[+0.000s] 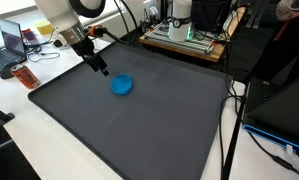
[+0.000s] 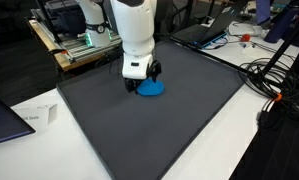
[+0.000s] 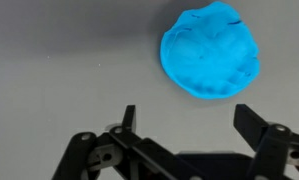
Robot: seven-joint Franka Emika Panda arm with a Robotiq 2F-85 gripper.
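A round blue piece with a wavy, crumpled surface [image 3: 210, 50] lies flat on the dark mat, filling the upper right of the wrist view. In the first exterior view the blue piece [image 1: 121, 85] is left of the mat's middle. My gripper stands open, its two dark fingers spread wide with only bare mat between them. From outside, the gripper [image 1: 101, 70] hangs above the mat to the left of the blue piece, apart from it. In the second exterior view the arm covers part of the blue piece [image 2: 151, 88].
The dark mat [image 1: 139, 125] is otherwise bare, with wide free room toward the front. Outside its left edge stands an orange-red can [image 1: 26, 76], near a laptop [image 1: 11, 38]. Black cables [image 2: 274, 85] run beside the mat.
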